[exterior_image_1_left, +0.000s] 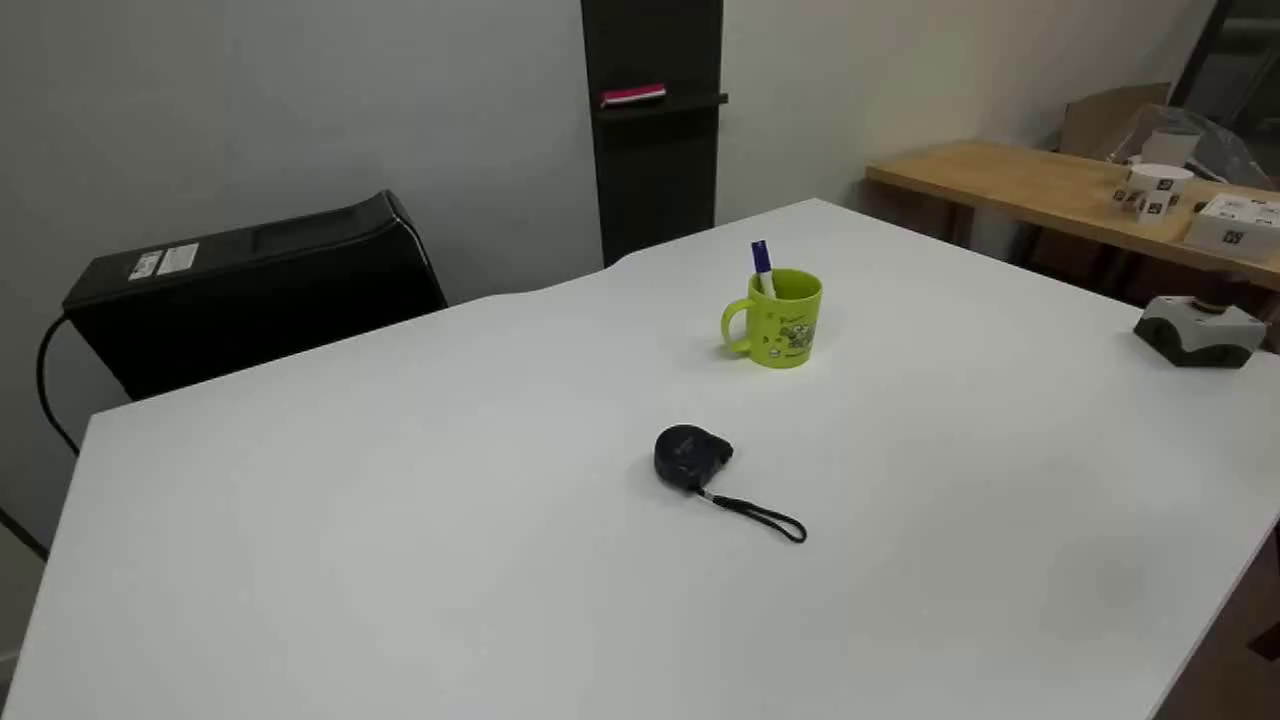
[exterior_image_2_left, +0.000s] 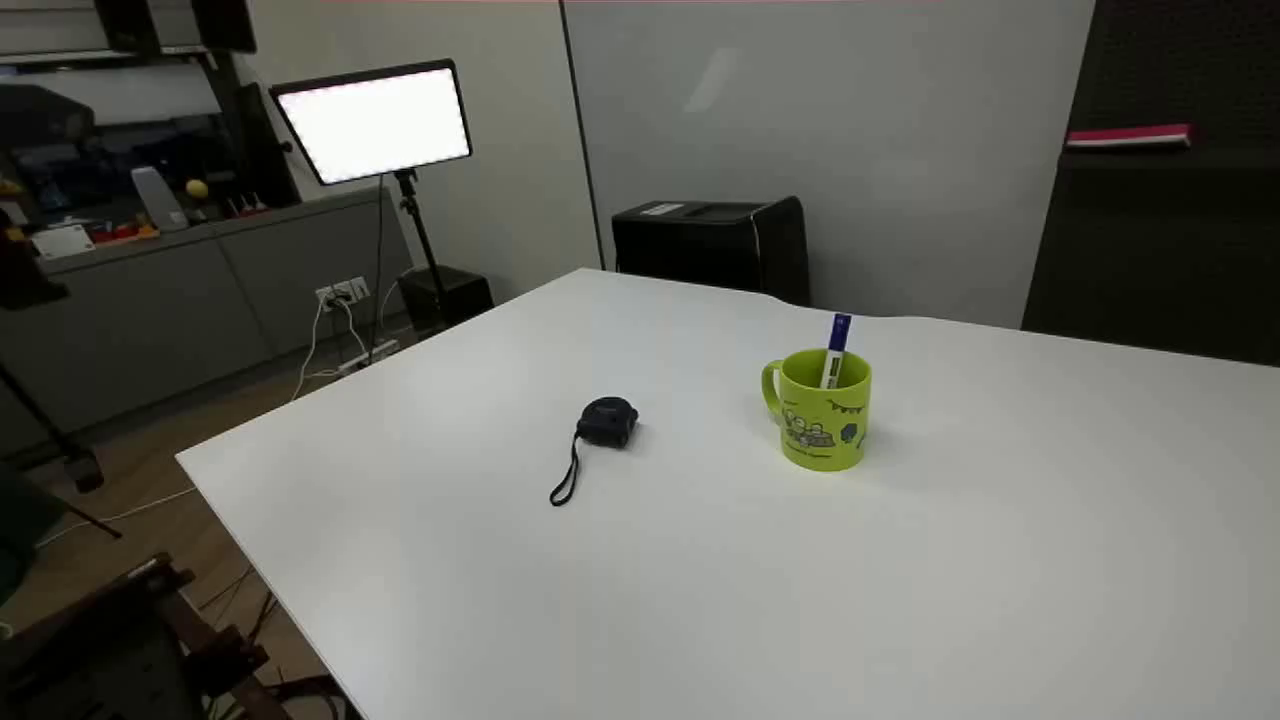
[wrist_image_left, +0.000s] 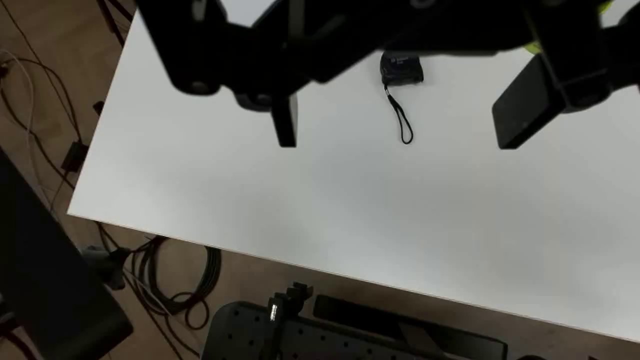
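Note:
A black tape measure (exterior_image_1_left: 689, 457) with a wrist strap (exterior_image_1_left: 761, 514) lies flat near the middle of the white table. Behind it stands an upright green mug (exterior_image_1_left: 786, 326), printed with small drawings. A marker with a blue cap (exterior_image_2_left: 836, 335) leans inside the mug, its lower part hidden by the wall. In the wrist view my gripper is wide open, its fingers well apart and nothing held. Between and beyond them the tape measure (wrist_image_left: 402, 69) shows, partly covered by the gripper's body; only slivers of the green mug (wrist_image_left: 534, 47) are visible. Only exterior view 2 shows the gripper, just its fingertips at the top left.
Most of the white table (exterior_image_2_left: 672, 588) is bare. A white and dark device with a knob (exterior_image_1_left: 1200, 330) sits at its right edge in exterior view 1. A black box (exterior_image_1_left: 252, 288) stands behind the table, and a lit lamp panel (exterior_image_2_left: 378, 120) is beyond it.

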